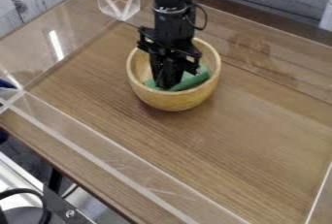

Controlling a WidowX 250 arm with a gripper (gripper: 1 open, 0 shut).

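Note:
The black gripper [166,73] reaches down from the top centre into a round wooden bowl [182,102], its fingertips low inside it. A green object [195,79] lies in the bowl, partly hidden behind the gripper. The fingers look close together; whether anything is between them is hard to see.
A clear plastic container [118,2] stands at the back left. The wooden table [195,170] is bare to the front and right. Clear strips run along the left, and a black cable [26,194] lies at the bottom left.

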